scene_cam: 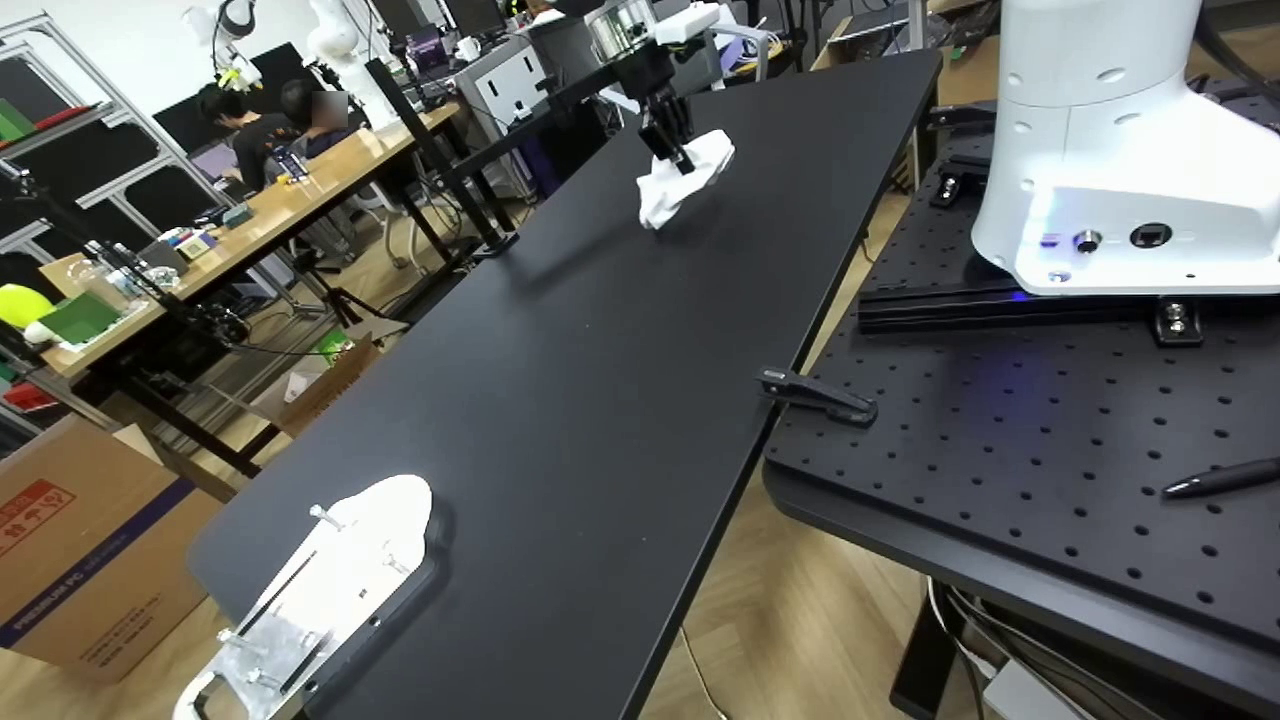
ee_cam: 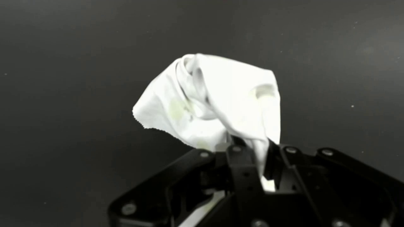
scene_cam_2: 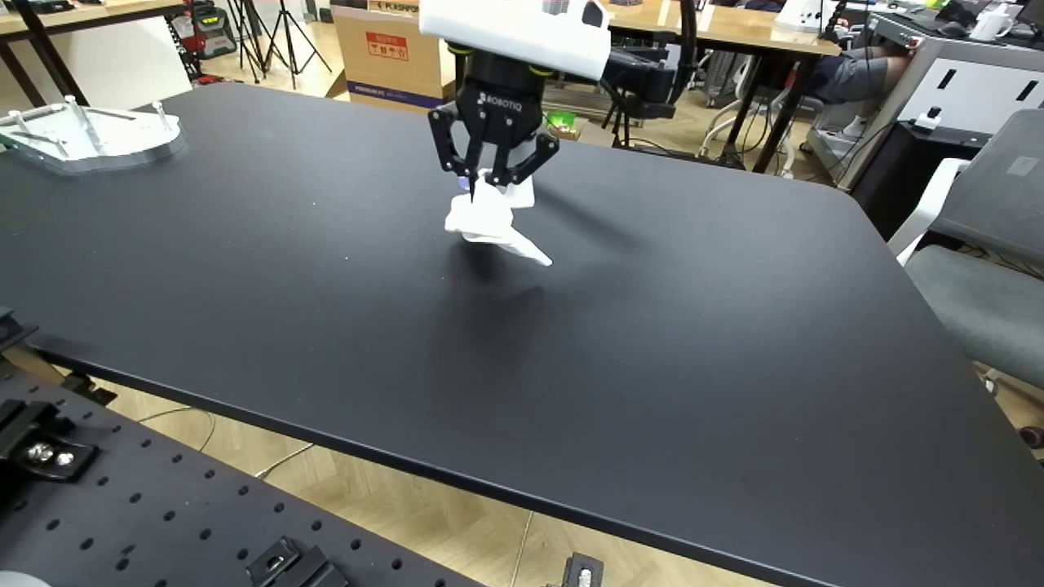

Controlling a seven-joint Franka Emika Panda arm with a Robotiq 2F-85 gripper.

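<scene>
A crumpled white cloth point(scene_cam_2: 484, 217) is pinched in my gripper point(scene_cam_2: 486, 183), with loose folds hanging below the fingertips. In the wrist view the cloth point(ee_cam: 231, 94) spreads ahead of the fingers point(ee_cam: 242, 162), and a fold of it runs up between them. Faint yellowish spots mark its left part. Exterior view 1 shows the cloth point(scene_cam: 684, 180) toward the far end of the black table point(scene_cam: 576, 396). Whether its lowest corner touches the tabletop I cannot tell.
A white plate fixture with upright pegs point(scene_cam: 348, 564) sits at one end of the table, well away from my gripper. A black clamp point(scene_cam: 818, 396) grips the edge near the perforated base table point(scene_cam: 1020, 444). Most of the tabletop is bare.
</scene>
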